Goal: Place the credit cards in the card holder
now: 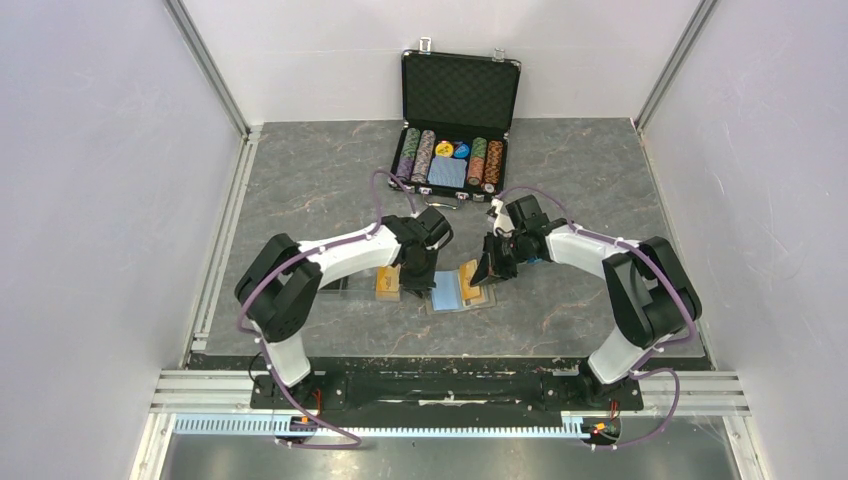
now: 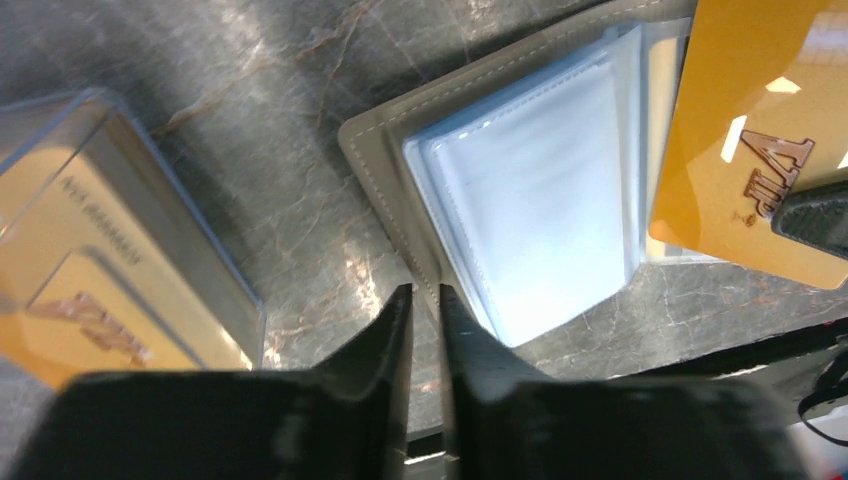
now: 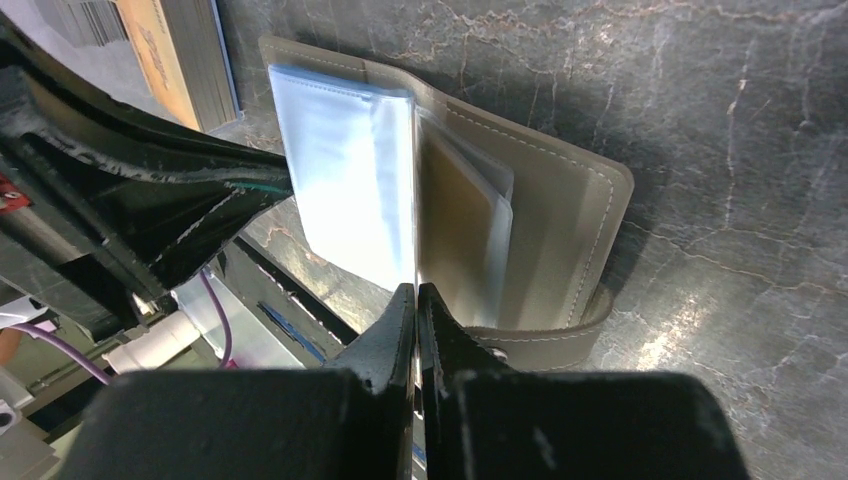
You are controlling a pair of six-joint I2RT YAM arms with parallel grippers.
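Note:
The beige card holder (image 1: 488, 298) lies open on the table, its clear bluish sleeves (image 2: 535, 190) spread over the left cover. A gold card (image 2: 760, 140) stands over the middle of the holder. My right gripper is shut on this card, which shows only as a thin edge in the right wrist view; in the left wrist view a black fingertip (image 2: 820, 218) presses its face. At the holder's left edge, my left gripper is slightly open, with a narrow gap between its fingers and no card there. The card's lower edge is partly hidden.
A clear box (image 2: 190, 230) with gold cards stands left of the holder, close to my left gripper. An open poker-chip case (image 1: 455, 160) sits at the back. The table right of the holder is clear.

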